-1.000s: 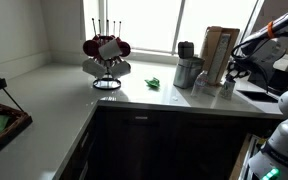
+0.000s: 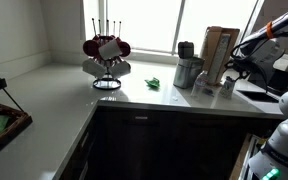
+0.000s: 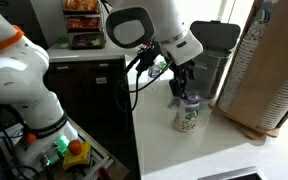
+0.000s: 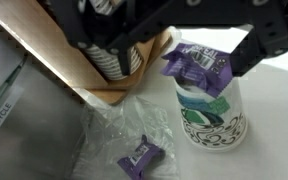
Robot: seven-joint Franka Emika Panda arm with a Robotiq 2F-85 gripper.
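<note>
A white mug (image 4: 212,115) with a green and dark printed design stands upright on the white counter. A purple wrapped packet (image 4: 202,68) sits at its mouth, its upper part sticking out. My gripper is open above the mug, with its dark fingers (image 4: 261,45) on either side of the packet and apart from each other. No contact with the packet can be made out. In exterior view 2 the mug (image 3: 187,117) is just below the gripper (image 3: 181,87), which partly covers it.
Beside the mug lies a clear bag (image 4: 109,130) with another purple packet (image 4: 140,158) in or on it. A wooden rack (image 4: 59,45) and a grey bin (image 4: 9,95) stand close by. To the mug's front, the counter (image 3: 169,150) is bare.
My gripper has shifted slightly to the right in exterior view 1, staying near the mug. The other things there look unmoved.
</note>
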